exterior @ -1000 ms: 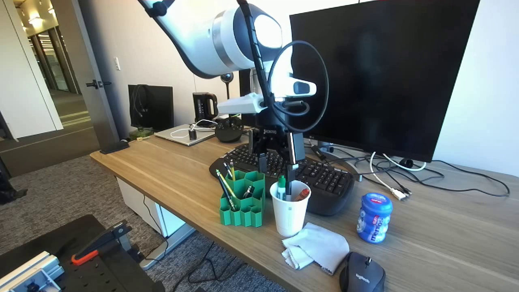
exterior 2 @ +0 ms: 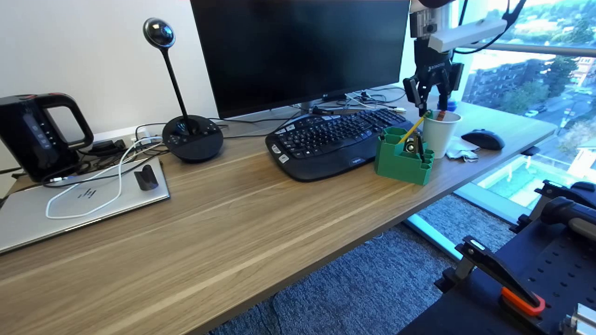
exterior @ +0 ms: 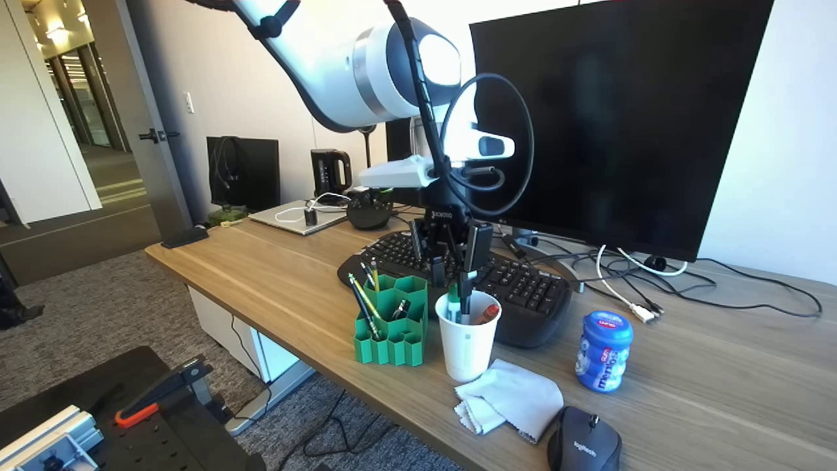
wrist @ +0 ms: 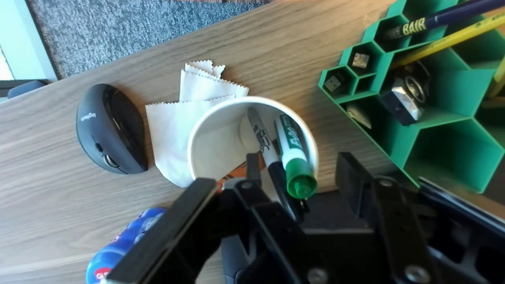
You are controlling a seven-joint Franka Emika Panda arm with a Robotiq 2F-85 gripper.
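Observation:
A white paper cup (exterior: 466, 345) stands upright near the table's front edge, holding a few markers. In the wrist view a green-capped Expo marker (wrist: 293, 148) leans against the cup's inner wall beside a grey-and-black Sharpie (wrist: 263, 136). Something orange-brown (exterior: 488, 314) also pokes out at the cup's rim. My gripper (exterior: 453, 276) points down just above the cup, part open. Seen from the wrist, its two fingertips lie on either side of the green cap, with gaps between. The lower ends of the markers are partly hidden by the cup and fingers.
Close beside the cup is a green honeycomb organizer (exterior: 389, 322) with pens and pencils. A folded cloth (exterior: 514, 399), a mouse (exterior: 584, 441) and a blue Mentos jar (exterior: 604, 350) lie on the other side. The keyboard (exterior: 518, 290) and monitor (exterior: 620, 125) stand behind.
In exterior view 1 my gripper has shifted slightly to the right and its fingers have come closer together. The cup and its contents look unmoved.

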